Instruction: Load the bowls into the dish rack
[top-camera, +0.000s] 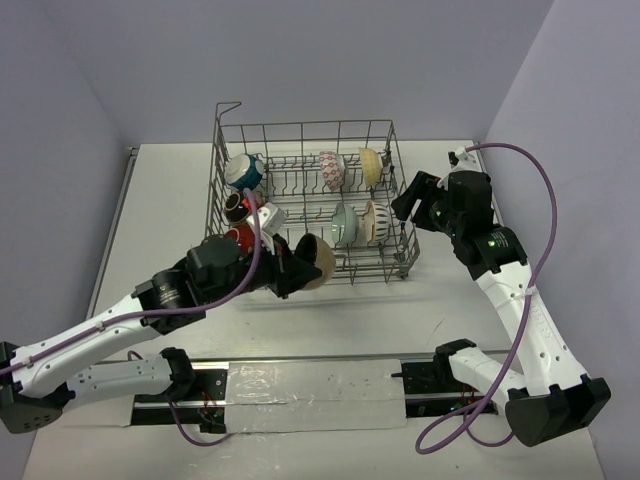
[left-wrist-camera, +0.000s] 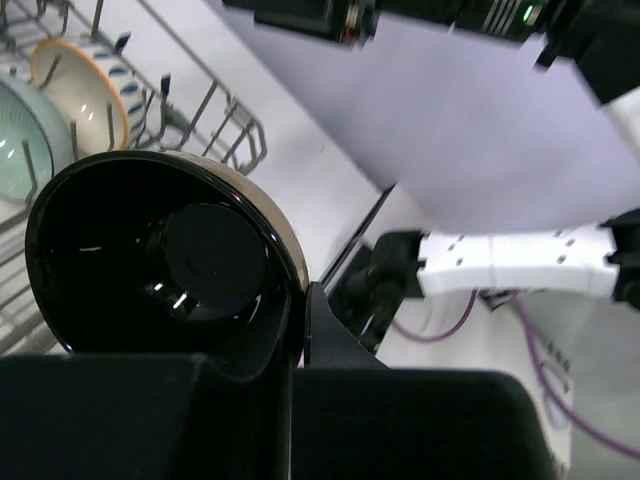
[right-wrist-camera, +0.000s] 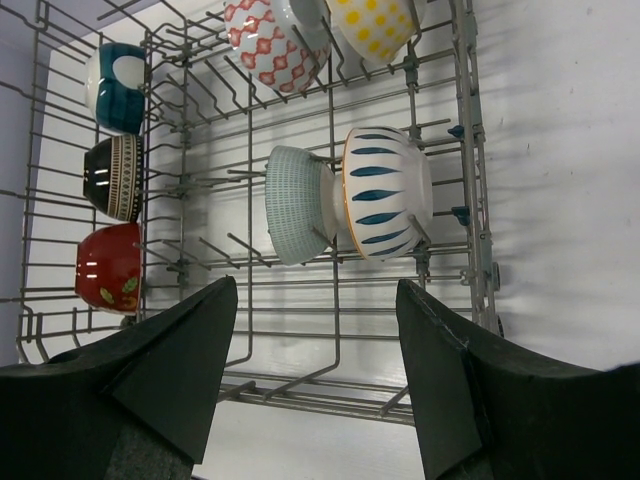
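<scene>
A bowl, black inside and beige outside, is gripped by its rim in my left gripper, over the front of the wire dish rack. The left wrist view shows the black bowl's inside tilted toward the camera, the fingers shut on its near edge. To the rack's right my right gripper hovers with its fingers apart and nothing between them. A pale green bowl and a blue-striped bowl stand side by side in the rack.
Along the rack's left side sit a teal bowl, a black-patterned bowl and a red bowl. At the back are a red-patterned bowl and a yellow-dotted bowl. The rack's middle is free.
</scene>
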